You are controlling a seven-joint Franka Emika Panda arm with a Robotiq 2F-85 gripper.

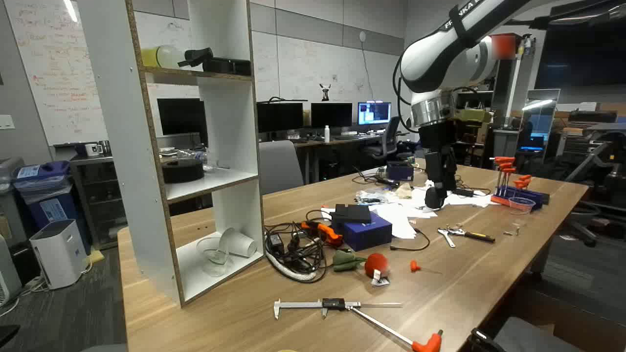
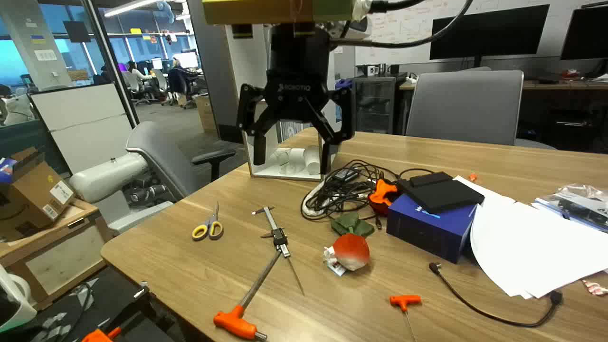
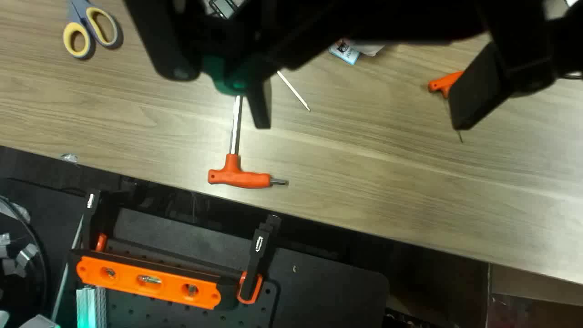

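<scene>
My gripper (image 2: 292, 155) hangs in the air above the table, its fingers (image 2: 259, 151) spread wide with nothing between them. In the wrist view the open gripper has bare wood below the gap. A large T-handle hex key with an orange grip (image 3: 238, 178) lies near the table edge, its shaft partly hidden by the left finger. A small orange T-handle key (image 2: 405, 299) is partly covered by the right finger in the wrist view. A digital caliper (image 2: 279, 236), yellow-handled scissors (image 2: 208, 229) and a red plush with green leaves (image 2: 351, 251) lie on the table.
A white shelf (image 1: 214, 185) stands on the table beside tangled black cables (image 1: 296, 249). Farther along are a blue box (image 1: 368, 231), white papers (image 1: 402, 220) and a rack of orange-handled tools (image 1: 513, 185). Past the table edge sits an orange level (image 3: 148, 279).
</scene>
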